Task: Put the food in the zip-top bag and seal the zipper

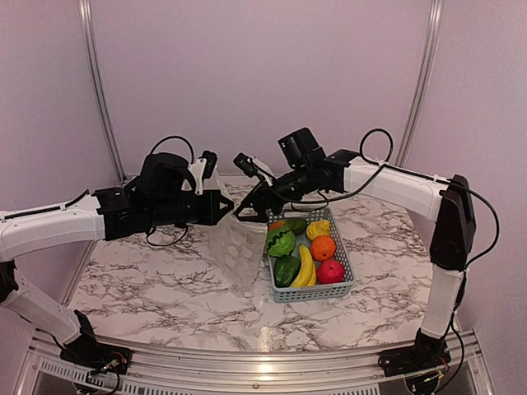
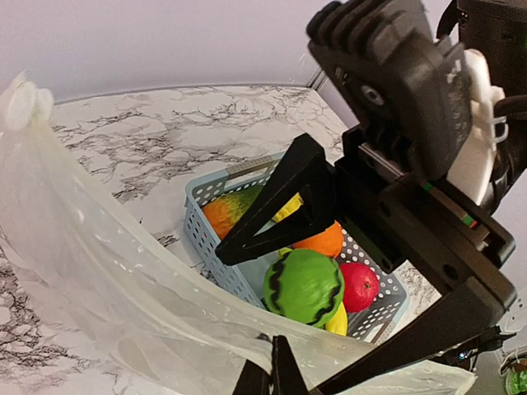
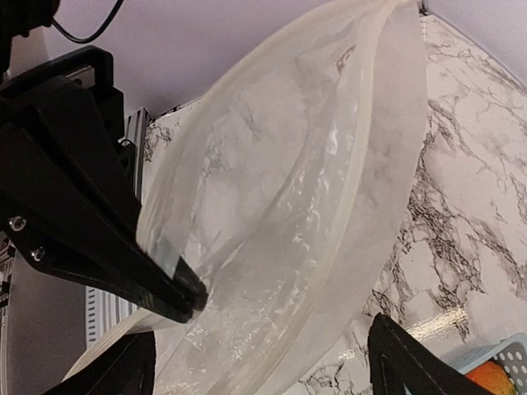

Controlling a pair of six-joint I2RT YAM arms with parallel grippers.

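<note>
A translucent zip top bag hangs from my left gripper, which is shut on its rim. In the left wrist view the bag's rim runs down to those fingertips. My right gripper is open beside the bag mouth, nothing between its fingers. One of its fingers crosses the bag's rim in the left wrist view. The green striped watermelon is outside the bag, at the left side of the grey basket; whether it is resting there I cannot tell.
Inside the basket are a green pepper, bananas, an orange, a red fruit, a yellow pepper and a mango. Bare marble table lies left and in front.
</note>
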